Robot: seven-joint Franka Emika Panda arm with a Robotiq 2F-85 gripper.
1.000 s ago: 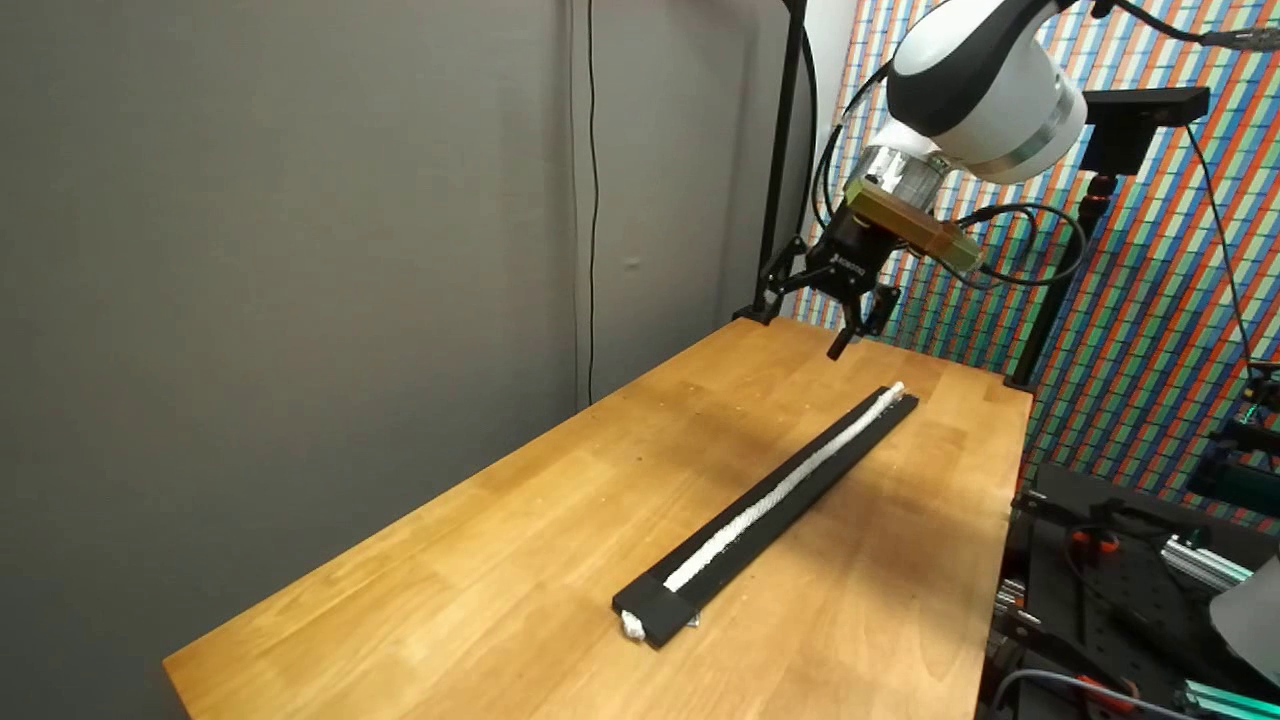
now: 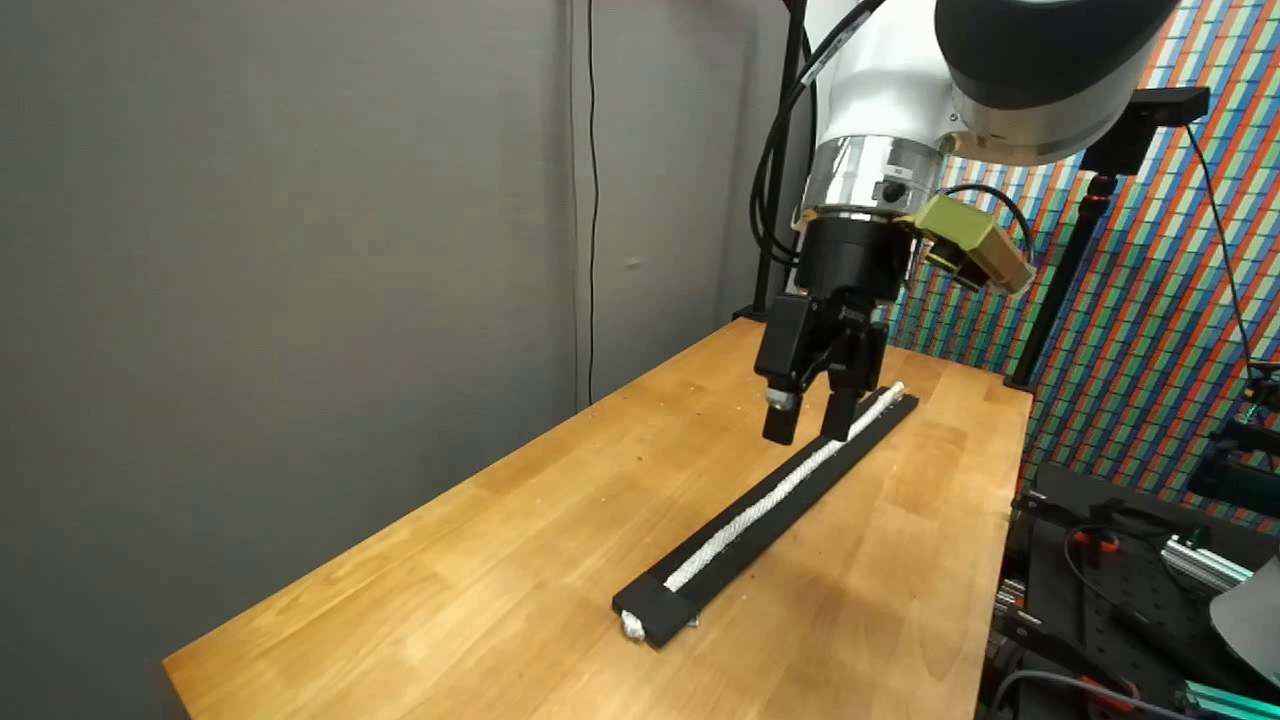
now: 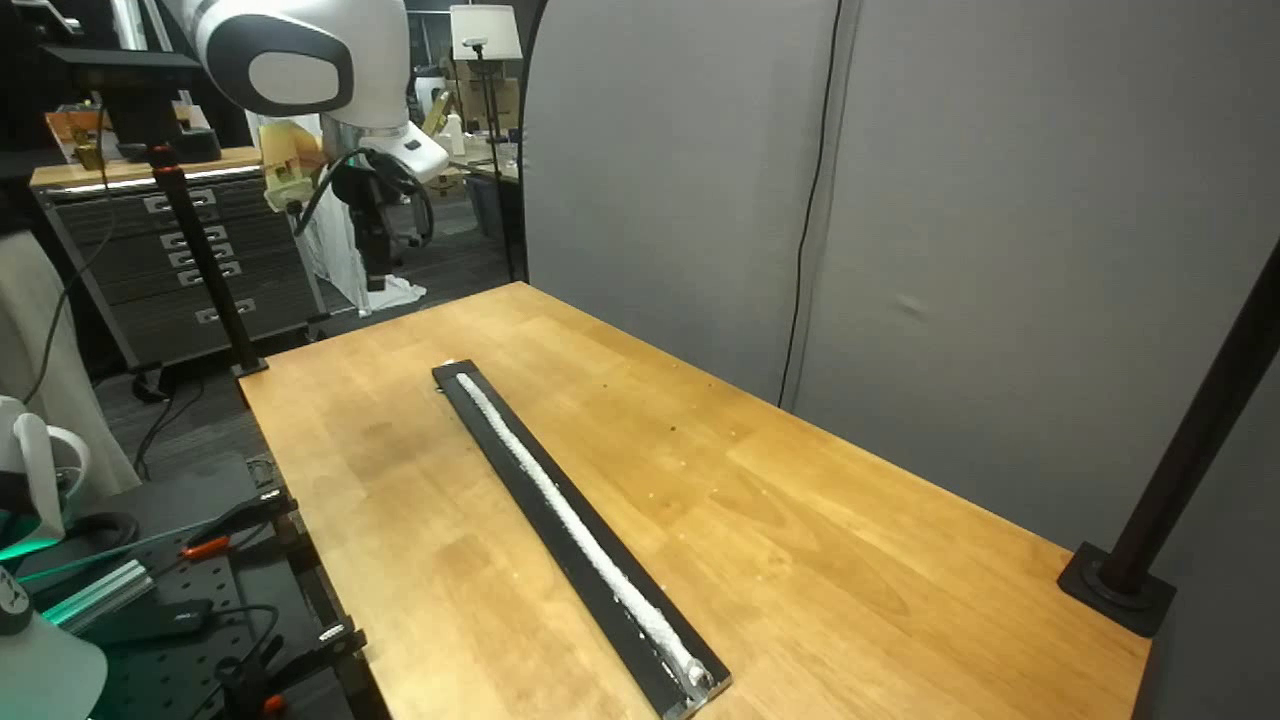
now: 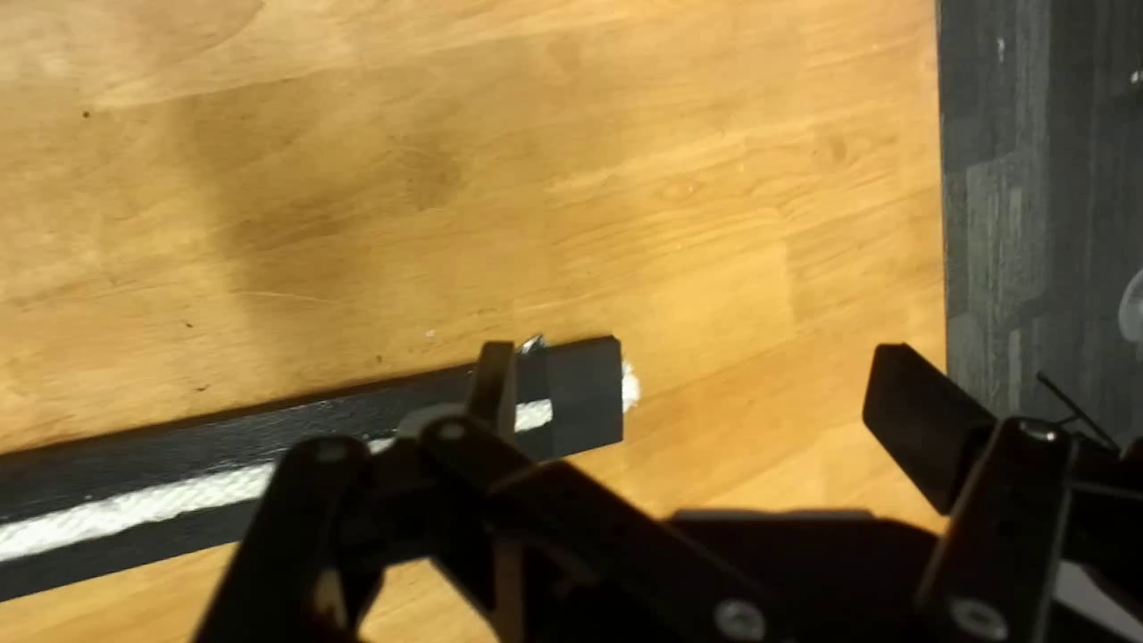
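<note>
On the wooden table lies a long black channel (image 2: 774,526) with a white rope (image 2: 750,516) running along its groove. In exterior view 2 the rope (image 3: 564,514) follows nearly the whole length of the black channel (image 3: 624,624). Above the table, clear of the rope, hangs my gripper (image 2: 810,430), its fingers apart and nothing between them. The wrist view has my gripper open, one finger (image 4: 493,386) overlapping the view of the channel near its end. A white rope tip (image 4: 629,386) pokes out past that end.
The table (image 3: 840,540) is bare on both sides of the channel. Black posts (image 2: 1062,276) stand at the edges, and a grey wall panel (image 2: 360,240) runs along one long side. Tools and clamps (image 2: 1080,624) crowd a dark bench beside the table.
The arm has come nearer to exterior view 1, and its gripper has turned to point more straight down. The channel and rope have stayed where they were.
</note>
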